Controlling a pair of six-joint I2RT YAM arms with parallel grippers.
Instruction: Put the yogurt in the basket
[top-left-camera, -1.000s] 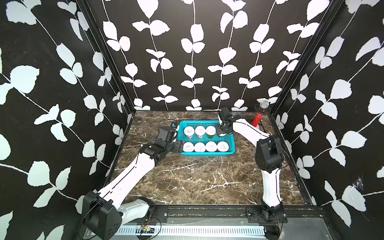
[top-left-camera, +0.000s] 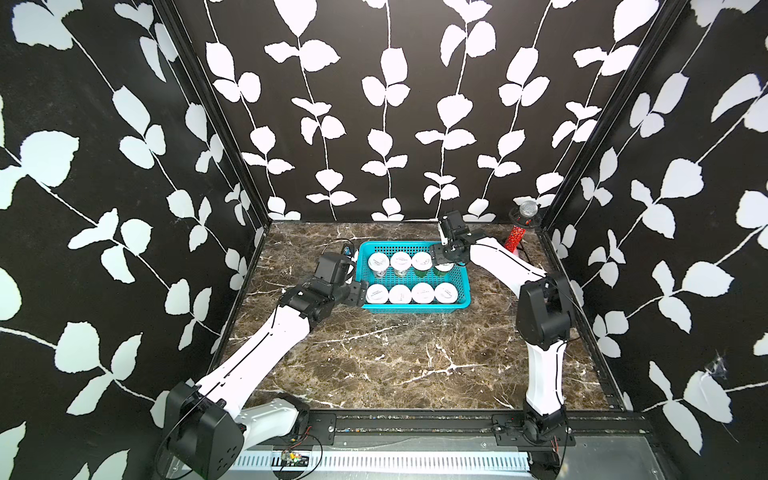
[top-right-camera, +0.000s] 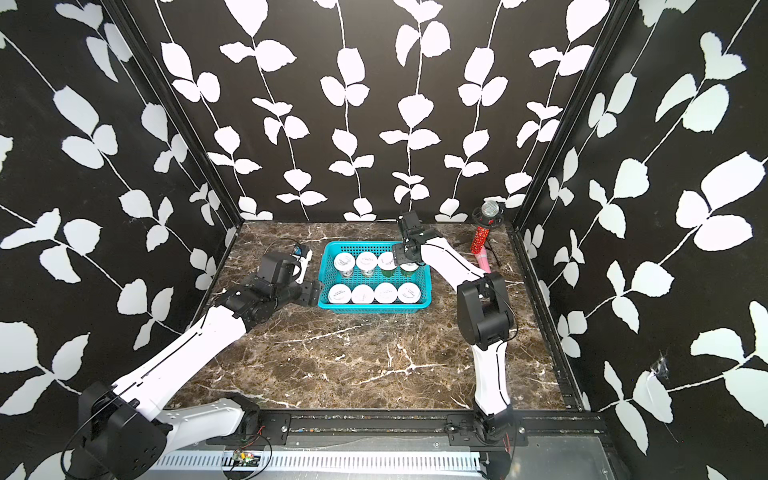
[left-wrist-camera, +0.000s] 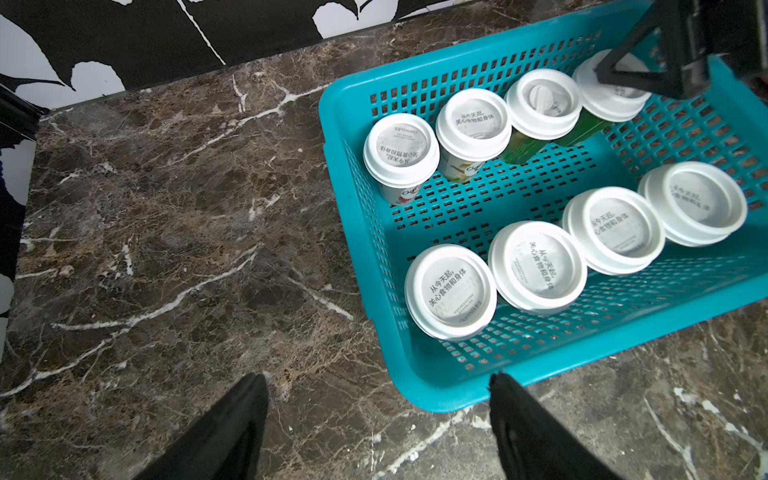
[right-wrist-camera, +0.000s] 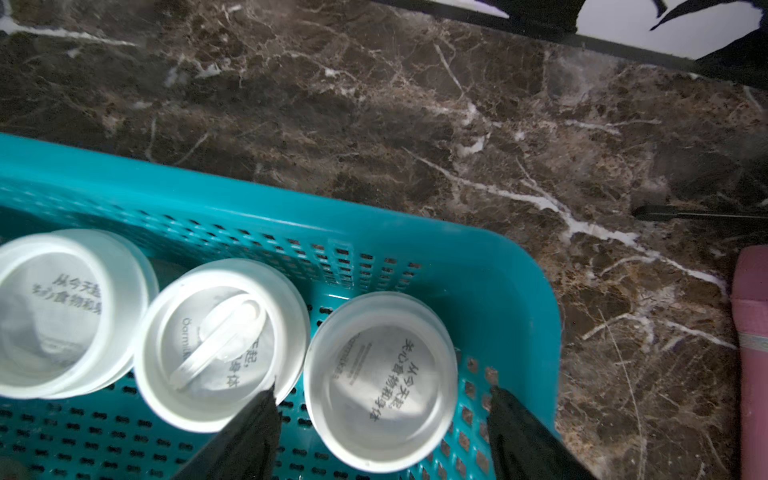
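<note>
Several white-lidded yogurt cups stand in two rows inside the teal basket (top-left-camera: 416, 310), four of its sides clear of any loose cup. At the right end of the back row is one yogurt cup (right-wrist-camera: 382, 382), standing in the basket's corner. Over it hovers my right gripper, its fingers apart on either side and not touching the cup as far as I can see. My left gripper is also open, over bare table just left of the basket, with nothing between its fingers. In the left wrist view the right gripper's dark fingers partly cover the corner cup (left-wrist-camera: 612, 88).
A red patterned bottle-like object (top-left-camera: 516, 237) with a pink part stands at the back right, near the right arm. The marble table (top-left-camera: 400, 360) in front of the basket is bare. Patterned walls close in the back and sides.
The right gripper has risen slightly and its arm has shifted a little to the right; more of the corner cup's lid shows. The left arm has stayed still.
</note>
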